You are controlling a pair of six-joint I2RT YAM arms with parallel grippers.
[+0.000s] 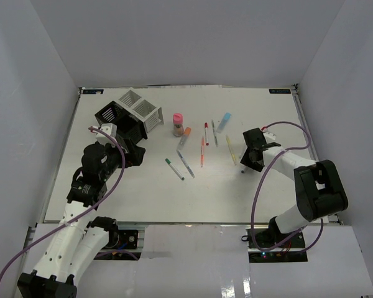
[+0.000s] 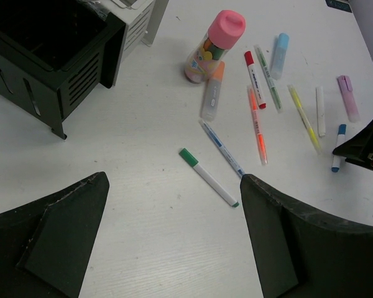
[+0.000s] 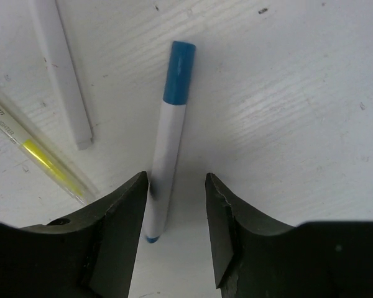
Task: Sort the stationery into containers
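Observation:
My right gripper is part open, low over a white marker with a blue cap (image 3: 178, 74), whose lower body is by the left finger. A white pen (image 3: 65, 81) and a yellow highlighter (image 3: 46, 161) lie to its left. My left gripper stands open and empty beside the black container (image 2: 50, 68) and the white container (image 1: 148, 108). A green-capped marker (image 2: 211, 180), blue pen (image 2: 224, 149), orange highlighters, red marker (image 2: 256, 81), light blue highlighter (image 2: 280, 56) and pink pen (image 2: 349, 99) lie loose on the table.
A pink-lidded bottle (image 2: 211, 46) stands among the pens near the containers. The table's front middle (image 1: 205, 205) is clear, and grey walls border the sides and back.

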